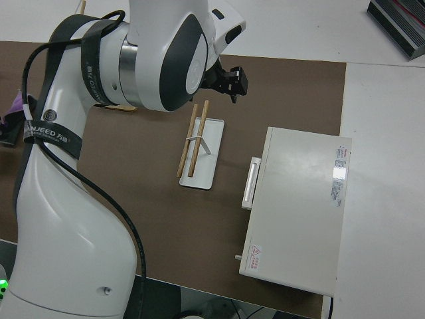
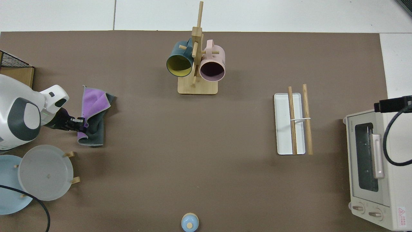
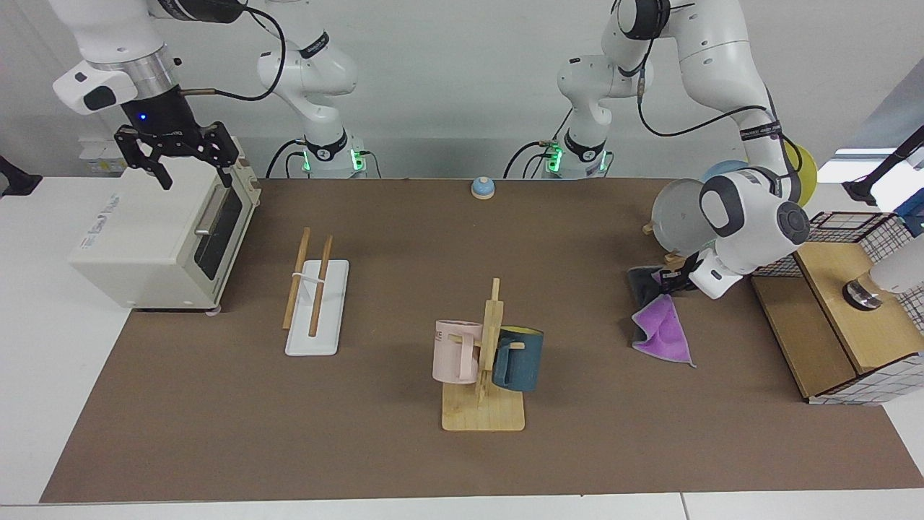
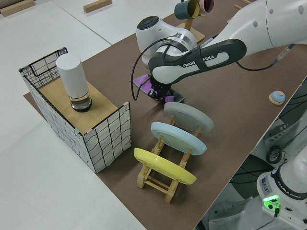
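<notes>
A purple and dark grey cloth (image 2: 94,101) lies at the left of the mat. The left arm's black gripper (image 2: 79,124) is down on the cloth (image 3: 662,329), near the plate rack; whether it is shut is hard to see. My right gripper (image 3: 177,152) hangs above the white oven (image 3: 147,243) at the other side, with nothing visible in it.
A mug tree (image 2: 197,87) holds two mugs. A white tray (image 2: 282,127) with wooden rods stands right of centre. Plates (image 2: 44,174) stand in a rack beside the left arm, a wire crate (image 4: 110,139) behind. The middle is clear.
</notes>
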